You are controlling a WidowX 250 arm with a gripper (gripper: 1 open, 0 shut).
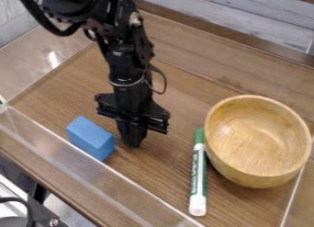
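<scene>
My black gripper (130,130) is low over the wooden table, just right of and behind a blue box (90,137) that lies near the front-left edge. Its fingertips look shut, with nothing visible between them. A green-and-white marker (197,175) lies to the right of the gripper, beside a tan bowl (255,139).
The wooden table (196,65) is clear behind the bowl and to the left of the arm. Its front-left edge runs just past the blue box, with cables beyond it at the lower left.
</scene>
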